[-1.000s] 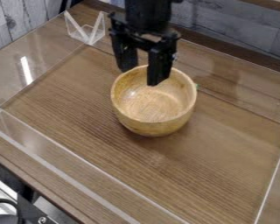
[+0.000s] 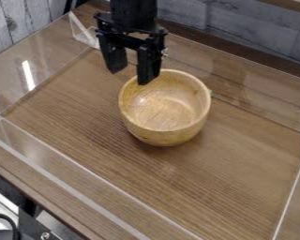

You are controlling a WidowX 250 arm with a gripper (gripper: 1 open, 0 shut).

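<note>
My gripper [image 2: 130,60] hangs from the black arm at the top centre, over the back left rim of a large yellow bowl [image 2: 163,111]. Two dark finger assemblies point down, one at the left and one at the right. The bowl stands on the wooden table and looks empty. Nothing is between the fingers.
The wooden table [image 2: 216,187] is mostly clear around the bowl. A pale wire-like or plastic piece [image 2: 82,32] lies at the back left, near the table's edge. Dark cables show at the lower left corner.
My gripper has moved left, from over the bowl's back rim to over its back left rim, and slightly up. The bowl has not visibly moved.
</note>
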